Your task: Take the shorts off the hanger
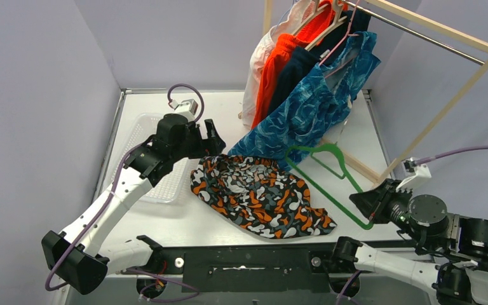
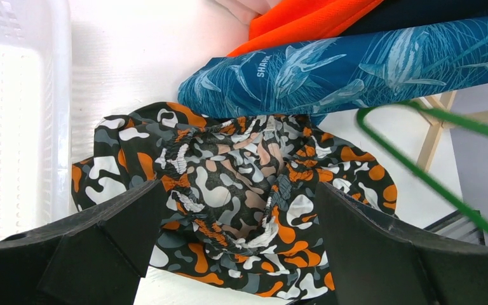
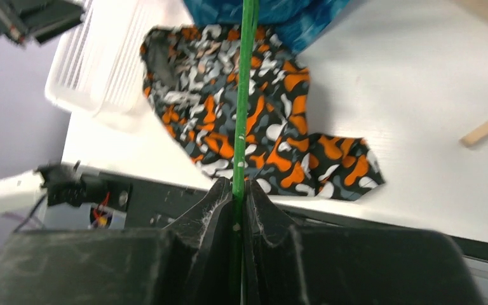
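The camouflage shorts (image 1: 254, 200), patterned in black, orange, grey and white, lie crumpled on the white table with their waistband opening showing in the left wrist view. Apart from them, to the right, a green hanger (image 1: 330, 189) is up in the air. My right gripper (image 1: 370, 222) is shut on one end of that hanger; the right wrist view shows its bar between the fingers. My left gripper hovers over the shorts' upper left part, fingers parted, and no cloth shows gripped between them.
A wooden rack (image 1: 441, 114) at the back right holds hanging clothes, with blue shark-print shorts (image 1: 311, 105) nearest, their lower edge touching the camouflage shorts. The white basket (image 1: 141, 130) stands behind my left arm. Bare table lies right of the shorts.
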